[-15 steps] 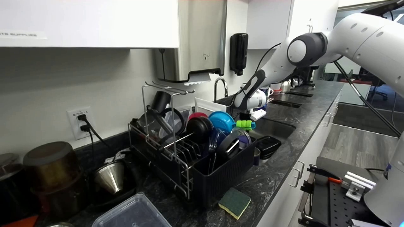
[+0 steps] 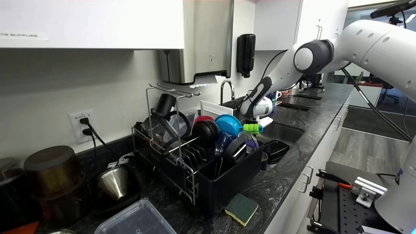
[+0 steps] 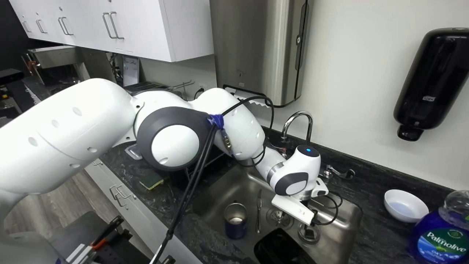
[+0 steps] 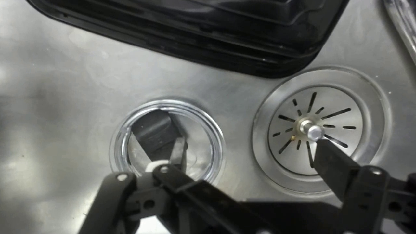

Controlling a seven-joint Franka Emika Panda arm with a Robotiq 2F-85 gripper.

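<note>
In the wrist view my gripper is open over the sink floor, with a wide gap and nothing held between its fingers. Its left finger overlaps a clear round item with a shiny rim (image 4: 212, 134), which has a dark block (image 4: 156, 130) inside. Whether finger and item touch, I cannot tell. The right finger reaches over the edge of the metal drain strainer (image 4: 341, 103). Across the top lies a black tray (image 4: 249, 50). From the side, exterior view 2 shows the gripper (image 3: 311, 220) low in the sink, its fingertips hard to make out.
A dark blue mug (image 3: 236, 228) and a knife (image 3: 258, 215) are in the sink (image 3: 211, 200). The faucet (image 3: 299, 115) rises behind. A loaded dish rack (image 2: 230, 175) stands beside the sink, a sponge (image 2: 241, 208) in front. A white bowl (image 3: 404, 206) sits on the counter.
In exterior view 1 the white gripper body has turned and shifted slightly, and the arm's elbow and upper section have changed position a little. The dishes look unmoved.
</note>
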